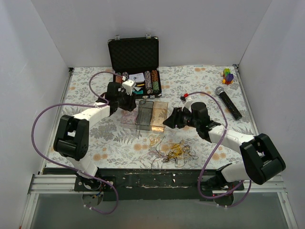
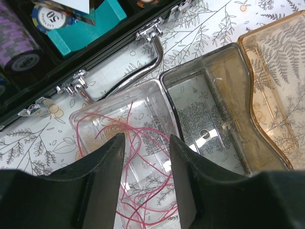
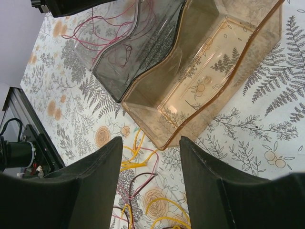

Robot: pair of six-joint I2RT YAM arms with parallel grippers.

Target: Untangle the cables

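Observation:
Pink cables (image 2: 138, 157) lie loosely coiled in the clear bin (image 2: 90, 114). Above that bin my left gripper hangs with its fingers apart and nothing held between them. On the table in front of the bins, a tangle of yellow cables (image 1: 176, 151) is mixed with dark and pinkish strands. The smoky bin (image 2: 200, 109) and the amber bin (image 3: 209, 71) show no cables inside. My right gripper is open beside the amber bin, empty, with part of the yellow tangle (image 3: 136, 162) showing beyond its fingers.
Behind the bins stands an open black case (image 1: 133, 55) holding chips and cards, its handle (image 2: 155, 59) close to the clear bin. A microphone (image 1: 228, 102) and colourful blocks (image 1: 227, 76) sit at the right. Bare patterned cloth (image 1: 107, 138) lies left of the tangle.

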